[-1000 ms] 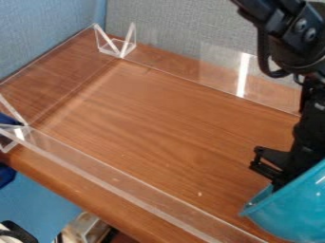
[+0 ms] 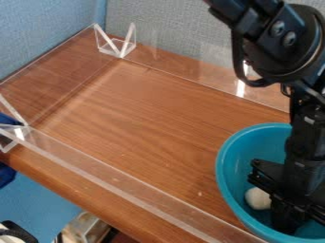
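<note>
A teal bowl [image 2: 235,152] sits upright at the right edge of the wooden table. My black gripper [image 2: 290,199] reaches down into it from the upper right, its lower end inside the bowl. A small whitish round object [image 2: 258,198] lies in the bowl just left of the gripper's fingers, partly hidden by them. The fingers are dark and overlapping, so whether anything is between them is hard to see.
The wooden tabletop [image 2: 140,123] is clear to the left, bordered by transparent walls with white corner brackets [image 2: 114,43]. Grey-blue partitions rise behind. A blue item [image 2: 7,121] is at the far left edge.
The bowl was tilted or lower at the right a second ago and now sits upright. The arm has shifted, and the whitish object now shows left of the fingers.
</note>
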